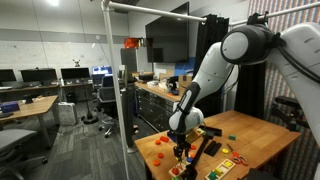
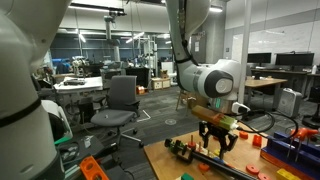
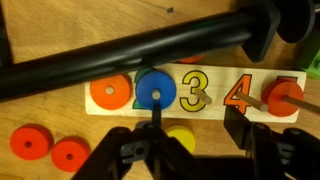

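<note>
Seen from the wrist, a pale wooden number board (image 3: pixel 222 105) carries an orange ring (image 3: pixel 110 92), a blue ring (image 3: pixel 155 89) and a red-orange ring (image 3: pixel 284 97). Bare pegs stand by its printed 3 and 4. Partly hidden between and below the fingers lies a yellow disc (image 3: pixel 181 137), close to the board's near edge. My gripper is open above the board, one fingertip near the blue ring and the other near the 4. I see nothing clamped between them. Exterior view 2 has the gripper (image 2: pixel 219 138) low over the tabletop.
Two loose red rings, one red ring (image 3: pixel 31 141) and another red ring (image 3: pixel 70 154), lie left of the board. A black tube (image 3: pixel 130 52) crosses the wrist view above it. More coloured pieces are scattered on the wooden table (image 1: pixel 262 135), with clear surface toward its right side.
</note>
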